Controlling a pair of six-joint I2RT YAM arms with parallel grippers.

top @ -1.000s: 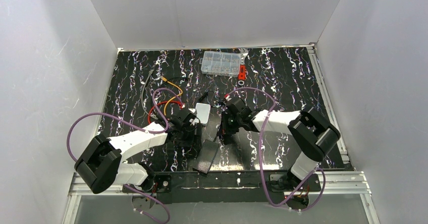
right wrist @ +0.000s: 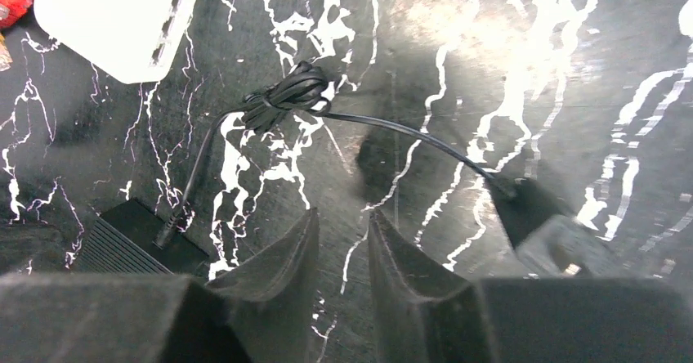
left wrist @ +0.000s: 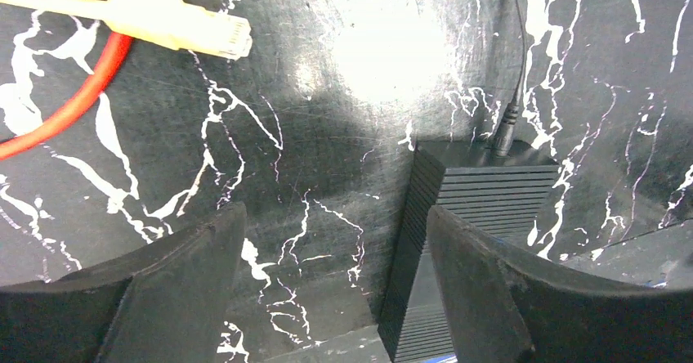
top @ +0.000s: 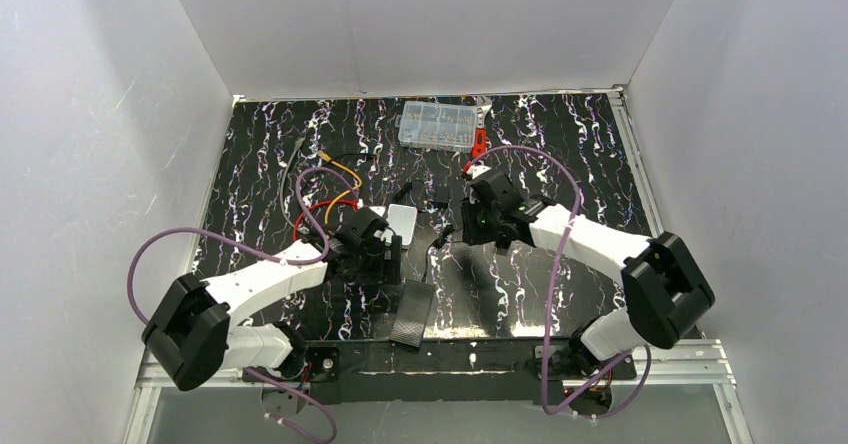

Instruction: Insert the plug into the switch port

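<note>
The switch is a black ribbed box point(top: 413, 314) near the table's front edge. A thin black cable ends in a round plug point(left wrist: 506, 130) that stands at the switch's point(left wrist: 490, 183) far end face; its tip is out of sight there. The same plug point(right wrist: 166, 234) meets the box end in the right wrist view. My left gripper is open above the table, one finger overlapping the view of the switch. My right gripper has its fingers apart, bare table showing between them, clear of the plug.
The cable's tied bundle point(right wrist: 282, 97) lies on the table, and its other end runs to a dark block point(right wrist: 531, 216) at right. A white device point(top: 402, 222) lies beyond the switch. Yellow point(left wrist: 180, 24) and red point(left wrist: 102, 73) cables lie left; a parts case point(top: 437, 125) stands at the back.
My right gripper has moved from beside the switch's far end to the right, uncovering the cable bundle. The switch has turned slightly. My left arm has barely moved.
</note>
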